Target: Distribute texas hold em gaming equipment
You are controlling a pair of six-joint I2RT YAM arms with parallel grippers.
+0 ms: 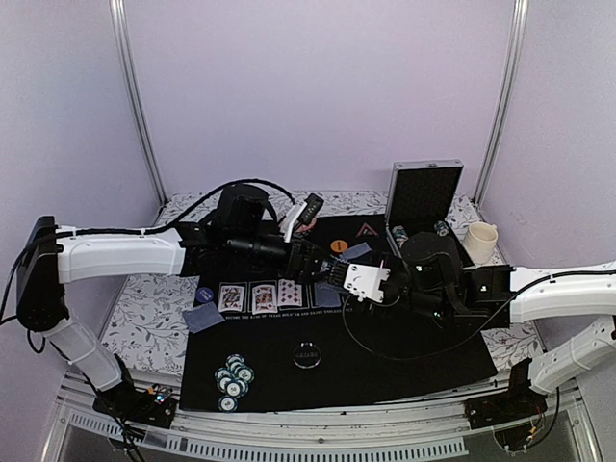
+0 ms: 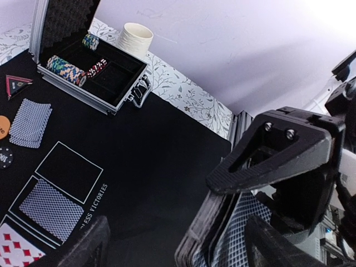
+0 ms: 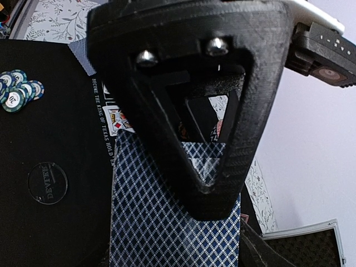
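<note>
My two grippers meet above the middle of the mat. A blue-backed deck of cards (image 3: 172, 233) stands in the fingers of my right gripper (image 1: 358, 279). My left gripper (image 1: 316, 265) reaches the deck from the left; in the left wrist view its fingertips are blurred at the lower edge, near the deck, and their grip cannot be judged. Face-up cards (image 1: 264, 298) and a face-down card (image 2: 51, 208) lie in the printed boxes. More blue-backed cards (image 2: 30, 122) lie toward the back, others (image 1: 204, 318) at the left.
An open chip case (image 2: 94, 83) stands at the back right beside a white mug (image 1: 479, 241). Several chips (image 1: 233, 383) lie front left, near a clear dealer disc (image 1: 306, 355). The front right of the mat is mostly bare under the right arm.
</note>
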